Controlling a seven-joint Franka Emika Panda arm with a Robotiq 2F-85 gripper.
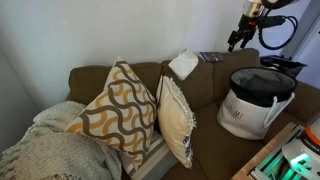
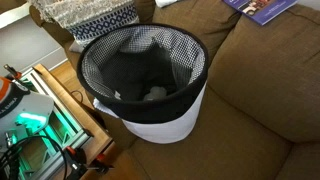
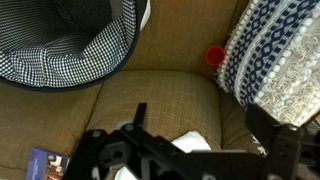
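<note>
High over the sofa back, my gripper (image 1: 238, 40) stands open with nothing between its fingers. From the wrist, the open gripper faces down over the brown sofa, with a white item (image 3: 190, 143) partly hidden behind it. That looks like the white cloth or small pillow (image 1: 184, 64) on the sofa's backrest. A white basket (image 1: 240, 118) with a black mesh rim stands on the seat, apart from the gripper. Inside the basket (image 2: 150, 132) lie dark cloth and a small greyish item (image 2: 155, 93). A small red round thing (image 3: 215, 55) shows between basket and cushion.
A purple book (image 2: 262, 8) rests on the backrest. Patterned yellow (image 1: 118, 112) and cream (image 1: 175, 122) pillows lean on the sofa, beside a fuzzy grey blanket (image 1: 60, 155). A blue-and-white woven pillow (image 3: 265, 45) lies right in the wrist view. Bare seat shows beside the basket.
</note>
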